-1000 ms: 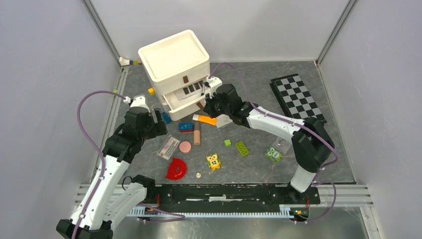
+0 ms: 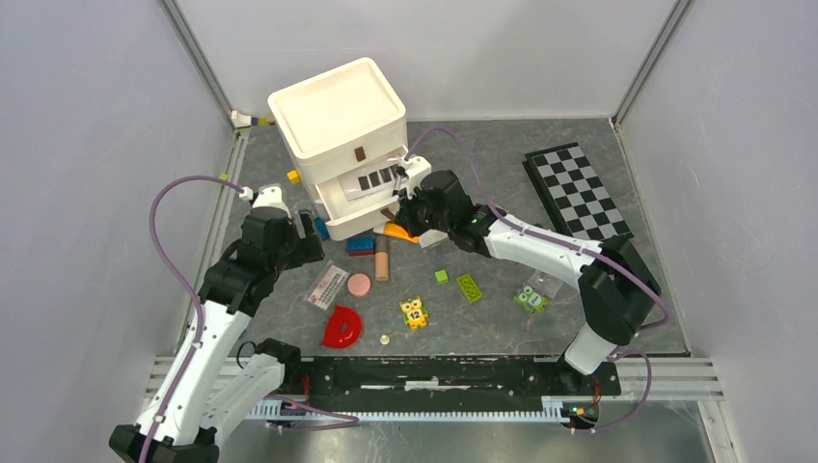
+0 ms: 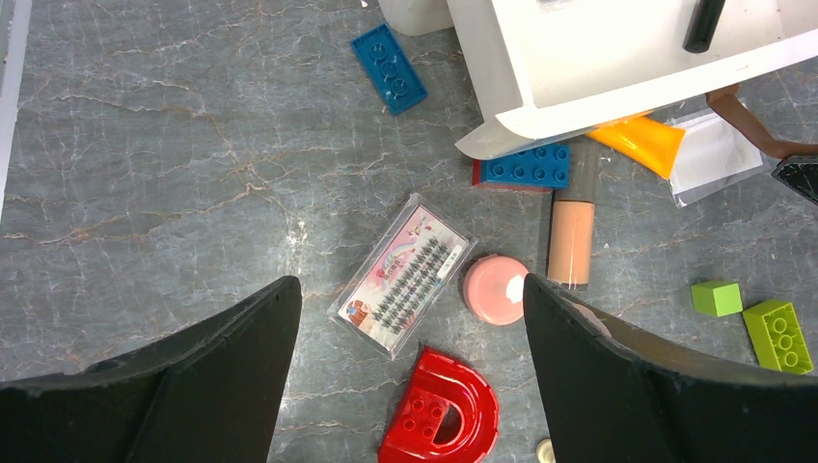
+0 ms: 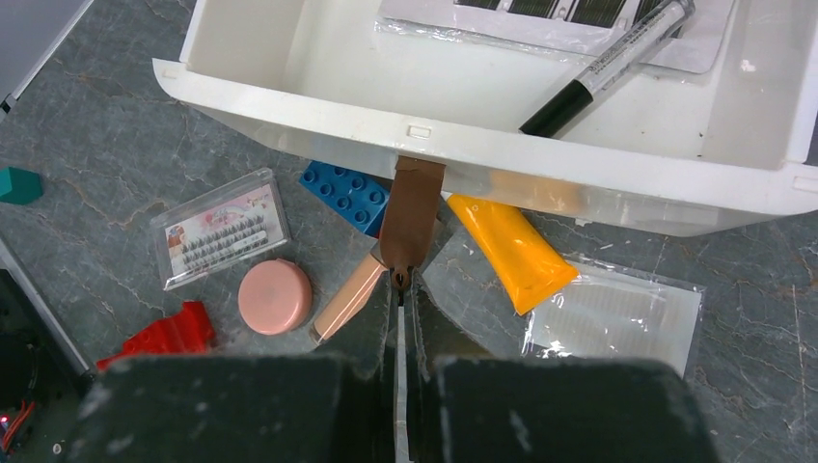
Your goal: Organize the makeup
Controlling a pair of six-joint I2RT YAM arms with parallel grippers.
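Observation:
The white cabinet (image 2: pixel 338 106) stands at the back left, its lower drawer (image 4: pixel 318 125) pulled out. My right gripper is shut on the thin brown pull tab (image 4: pixel 413 207) at the drawer's front. Inside the drawer lie a lash sheet (image 4: pixel 569 24) and a black-capped pen (image 4: pixel 617 63). With its fingers apart and nothing between them, my left gripper hangs over the floor left of the items. Below are a boxed lash set (image 3: pixel 403 278), a pink round case (image 3: pixel 496 289), a peach tube (image 3: pixel 572 241), an orange tube (image 4: pixel 511 253) and a clear packet (image 4: pixel 617 313).
Toy bricks lie around: blue (image 3: pixel 526 166), red (image 3: pixel 439 410), green (image 3: pixel 716 298) and a yellow one (image 2: pixel 414 313). A checkered board (image 2: pixel 579 191) is at the right. Bare floor lies to the left in the left wrist view.
The drawer has come further out, towards the front, together with my right gripper on its tab. Its front edge now covers part of the orange tube. My left arm looks still.

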